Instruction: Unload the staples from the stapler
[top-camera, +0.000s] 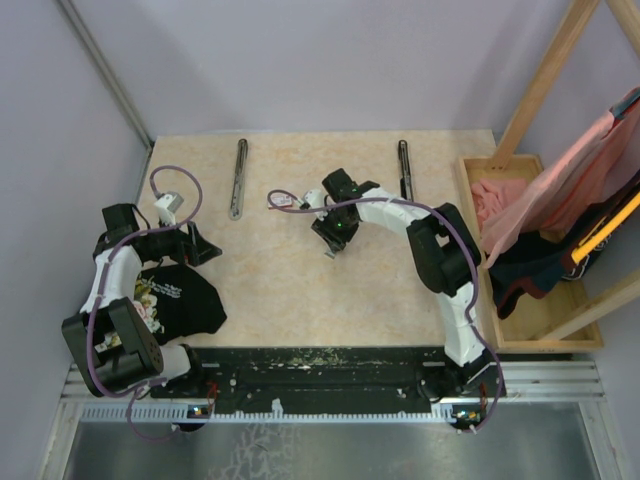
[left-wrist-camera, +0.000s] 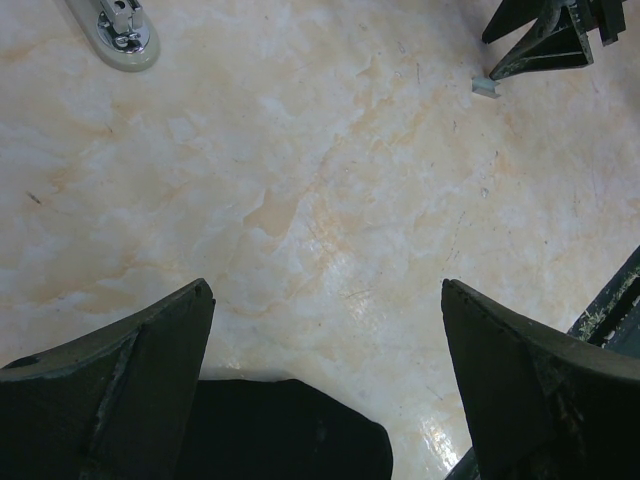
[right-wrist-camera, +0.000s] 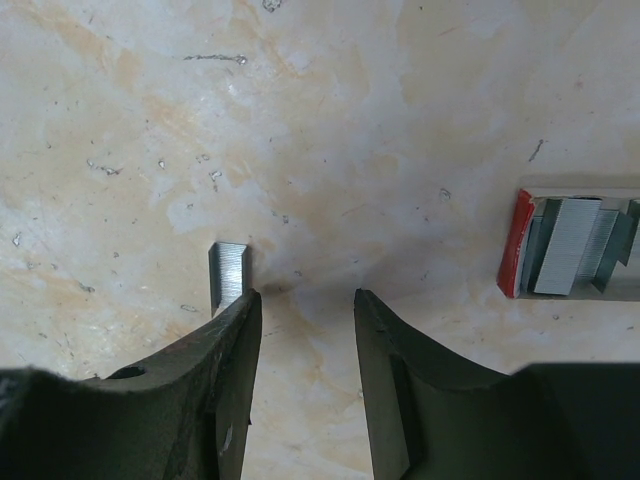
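Observation:
A silver stapler (top-camera: 238, 180) lies lengthwise at the left of the table; its rounded end also shows in the left wrist view. A short grey strip of staples (right-wrist-camera: 230, 275) lies flat on the table in the right wrist view. My right gripper hovers over it, partly open with a bare gap between its fingers. The strip sits beyond the tip of the left-hand finger (right-wrist-camera: 235, 375), not between the two. At the left side, my left gripper stands wide open and empty.
A small red-edged box with staple strips (right-wrist-camera: 575, 245) is left of the right gripper. Another dark, slim stapler-like tool (top-camera: 405, 170) lies at the back right. Black cloth (top-camera: 185, 300) lies below the left arm; a wooden box (top-camera: 540, 346) with cloths stands right.

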